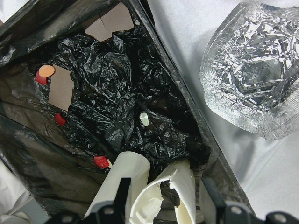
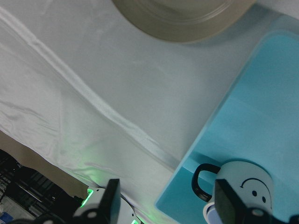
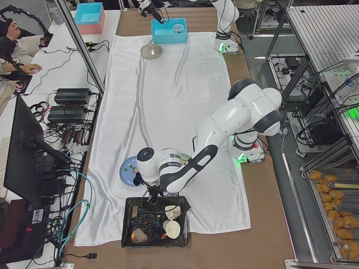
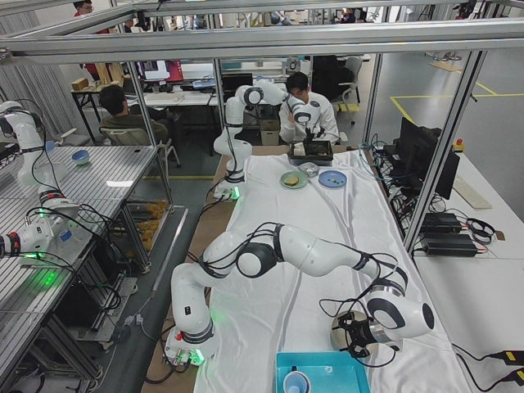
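Observation:
A black bin (image 3: 127, 224) lined with a plastic bag holds cardboard scraps, red bits and two white cups (image 1: 119, 182), one torn. My left gripper is open over these cups, its fingertips apart on either side. A crumpled clear foil-like dish (image 1: 250, 70) lies beside the bin. A blue plate (image 3: 128, 172) and a green plate (image 4: 292, 180) are on the cloth. My right gripper stands open above the edge of a blue tray (image 2: 252, 107) with a smiley mug (image 2: 245, 184) in it.
A beige plate (image 2: 182, 14) lies beside the blue tray. The middle of the white cloth (image 3: 179, 89) is clear. A monitor and cables line the left side.

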